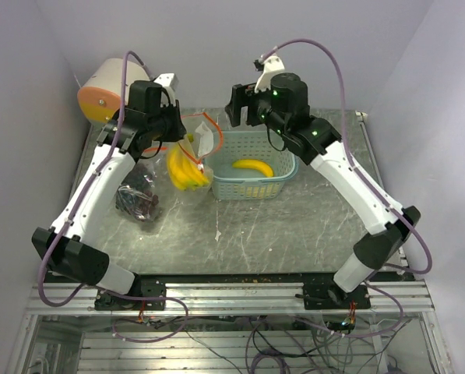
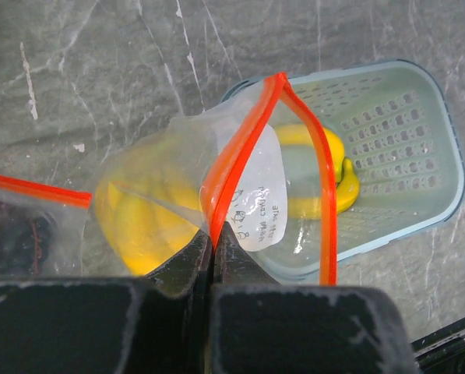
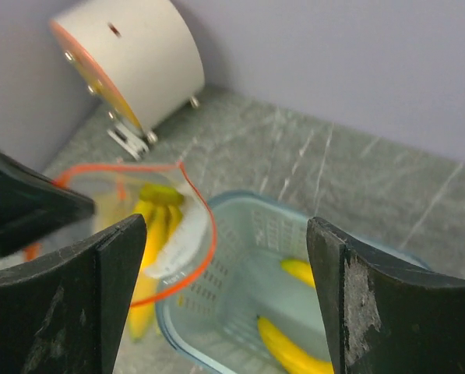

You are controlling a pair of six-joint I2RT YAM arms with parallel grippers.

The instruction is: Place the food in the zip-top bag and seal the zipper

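Observation:
My left gripper is shut on the orange-rimmed zip bag [image 2: 230, 167], holding it up by its top edge at the left of the basket. Yellow bananas [image 1: 185, 171] are inside the clear bag. More bananas [image 1: 251, 166] lie in the light blue basket [image 2: 407, 179]. My right gripper [image 1: 244, 105] is above the basket, open, with nothing between its fingers in the right wrist view.
A second clear bag with dark contents [image 1: 139, 199] lies left of the held bag. A white roll with orange end [image 3: 131, 54] stands at the back left. The front and right of the table are clear.

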